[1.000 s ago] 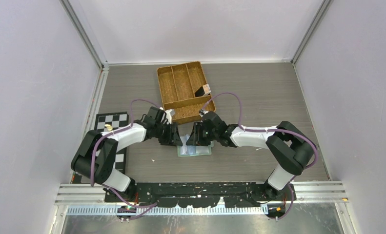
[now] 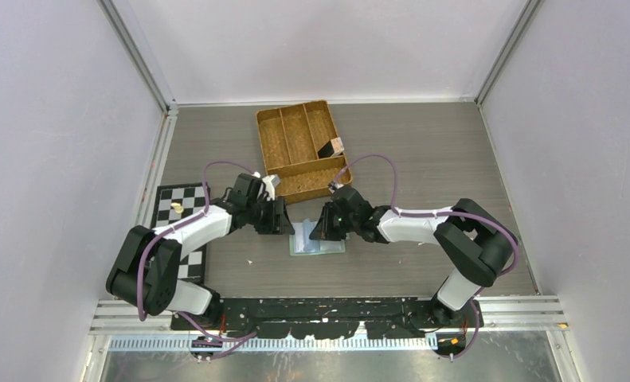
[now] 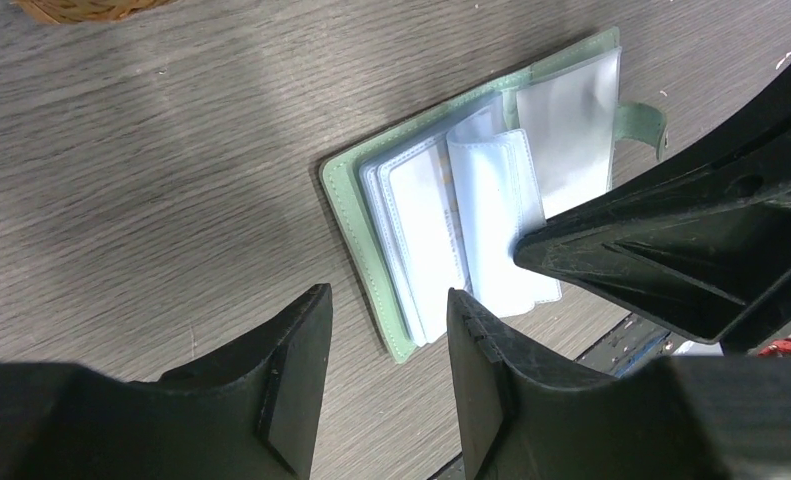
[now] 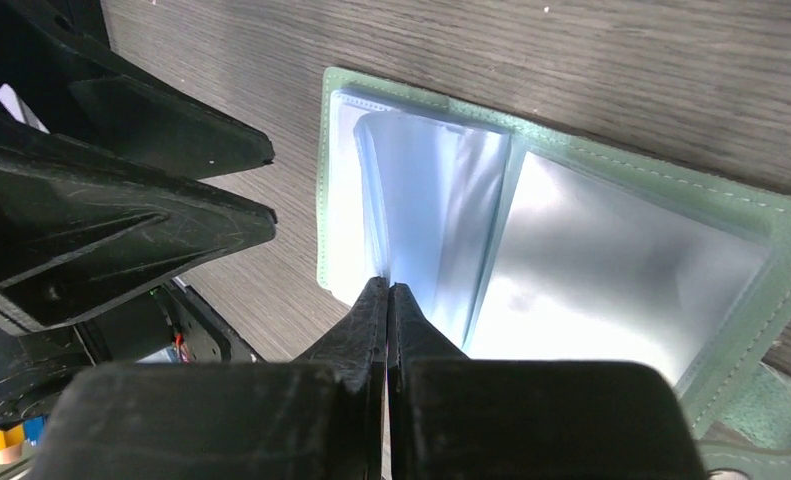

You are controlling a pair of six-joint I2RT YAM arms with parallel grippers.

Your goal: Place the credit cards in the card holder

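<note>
The green card holder (image 3: 355, 220) lies open on the table, with clear and white sleeves (image 3: 426, 225). My right gripper is shut on the raised edge of a bluish plastic flap (image 4: 411, 190) or just at it; whether anything is between its tips cannot be told. In the left wrist view my left gripper is open, just left of the holder's near edge, with nothing visible between its fingers. From above, both grippers (image 2: 279, 223) (image 2: 321, 227) face each other at the holder. No separate card can be made out clearly.
A wicker organizer (image 2: 275, 143) with a small box (image 2: 330, 148) stands behind the holder. A checkered board (image 2: 193, 269) lies at the left. The right of the table is clear.
My left gripper has drawn slightly left from where it was a second ago. My right gripper has moved slightly down and right over the holder.
</note>
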